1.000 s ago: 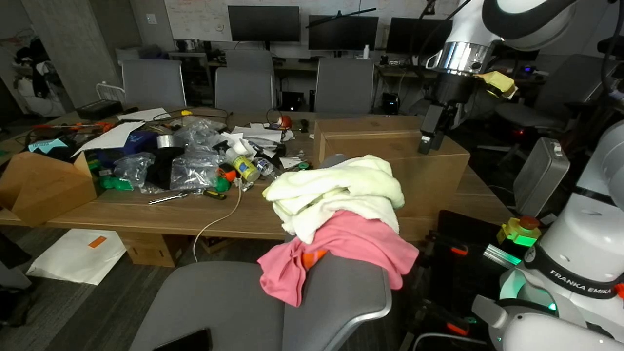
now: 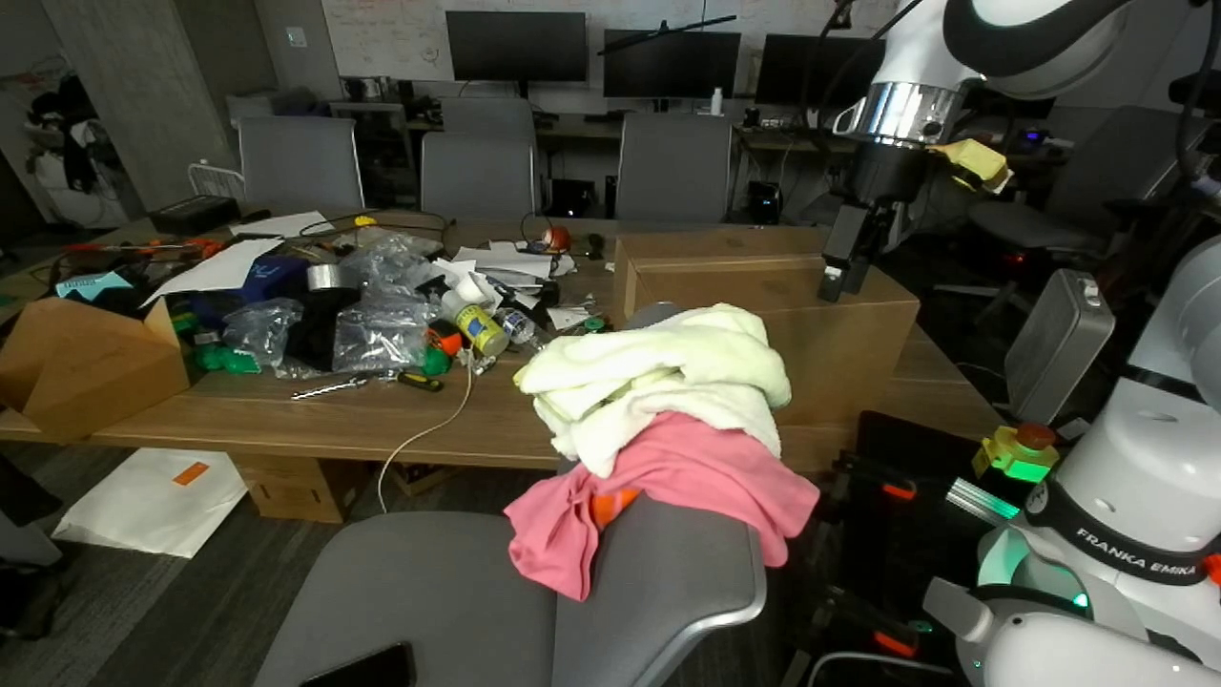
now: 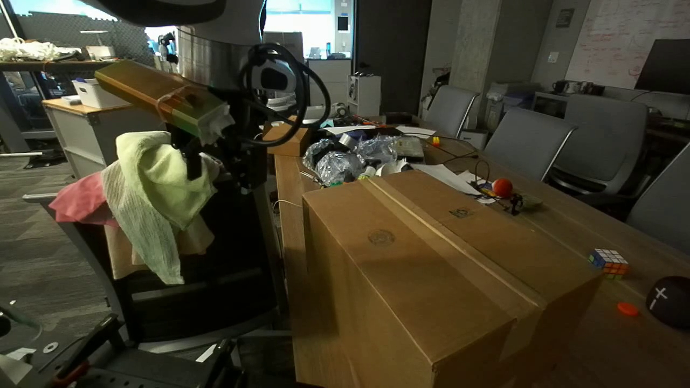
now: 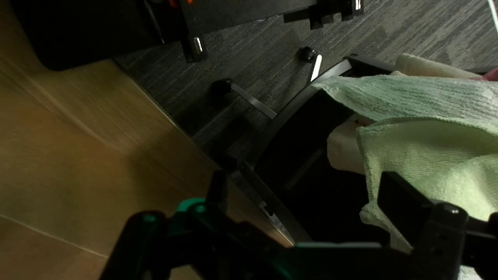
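My gripper is open, its two fingers wide apart with nothing held between them. In the wrist view the right finger [image 4: 402,203] overlaps a pale green towel [image 4: 429,144] lying lower down. That pale yellow-green towel [image 2: 658,372] is heaped over the back of a grey chair [image 2: 675,550], on top of a pink cloth [image 2: 698,464]. A bit of something orange [image 2: 614,504] peeks out beneath the pink cloth. From the second exterior view, the towel [image 3: 165,194] hangs down the chair's rear side, close to my gripper [image 3: 218,169].
A large closed cardboard box [image 3: 414,258] stands on the table beside the chair. Clutter with plastic bags [image 2: 383,332] covers the table's left part. A phone [image 2: 363,668] lies on the chair seat. A Rubik's cube [image 3: 608,262] sits beyond the box.
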